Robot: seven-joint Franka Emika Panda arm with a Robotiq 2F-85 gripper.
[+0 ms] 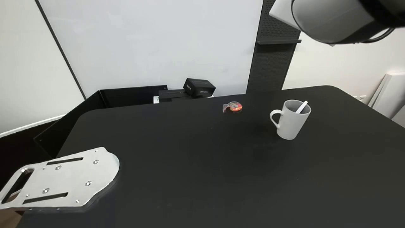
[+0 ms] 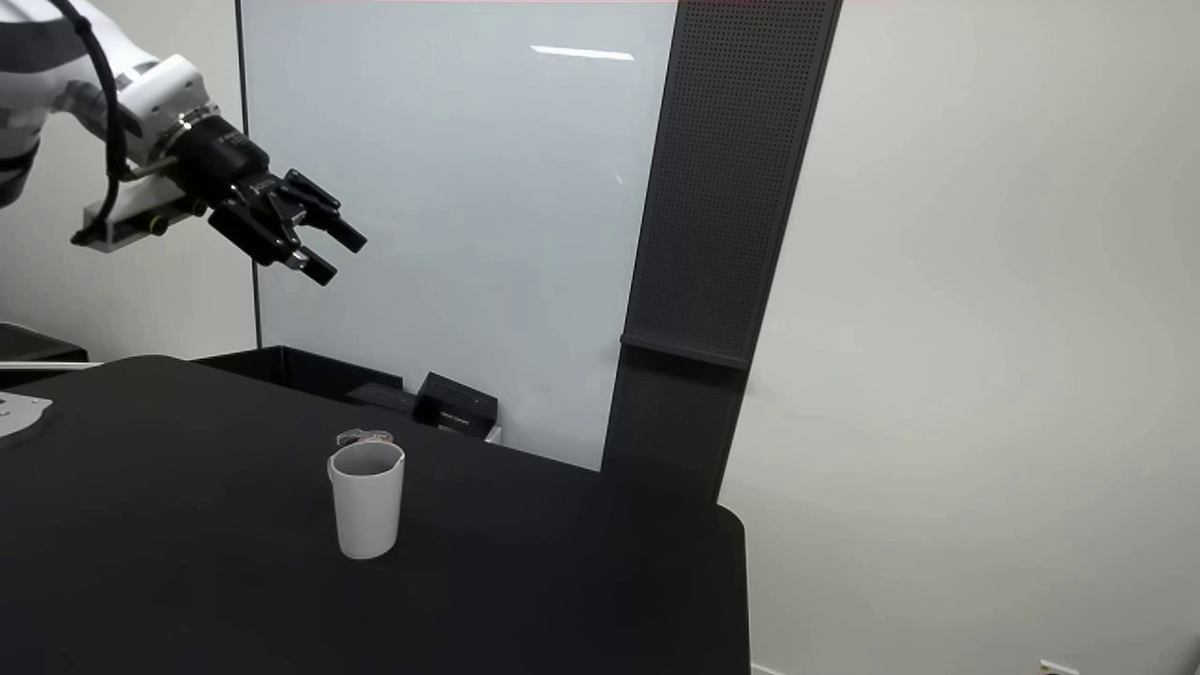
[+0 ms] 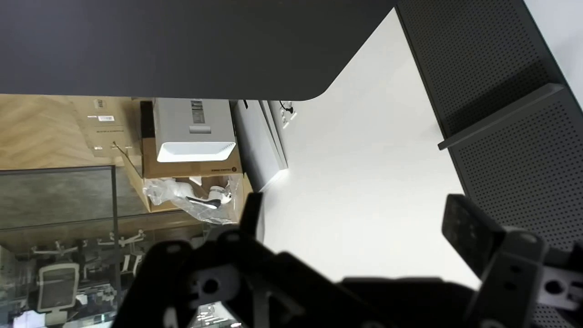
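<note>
A white mug (image 1: 291, 123) stands upright on the black table, its handle toward the left in exterior view 1. Out of its mouth leans a white stick-like piece (image 1: 302, 107), whose lower end is hidden inside. Behind the mug lies a small tape dispenser (image 1: 234, 106) with an orange-red roll; in exterior view 2 the mug (image 2: 367, 502) partly covers it. High above the table, well away from the mug, my gripper (image 2: 340, 261) is open with nothing between its fingers. In the wrist view the fingers (image 3: 473, 232) stand wide apart; neither mug nor tape shows there.
A silver metal plate (image 1: 76, 176) is at the table's left edge. Black boxes (image 1: 199, 87) sit just past the back edge, before a whiteboard. Most of the black tabletop (image 1: 197, 163) is bare. The arm (image 1: 334, 19) crosses the upper right.
</note>
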